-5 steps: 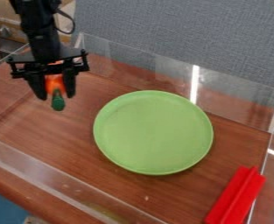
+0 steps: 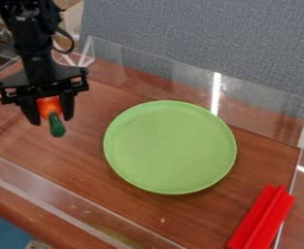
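My gripper [image 2: 48, 107] hangs over the left part of the wooden table, around an orange object with a green tip [image 2: 57, 124] that points toward the camera. Whether the fingers grip it firmly I cannot tell. A green plate [image 2: 170, 146] lies to the right of the gripper, apart from it.
A red object [image 2: 262, 217] made of long bars lies at the front right. Clear plastic walls [image 2: 251, 115] border the table, with a grey wall behind. Bare wood [image 2: 102, 199] shows at the front left.
The plate and red object are unmoved.
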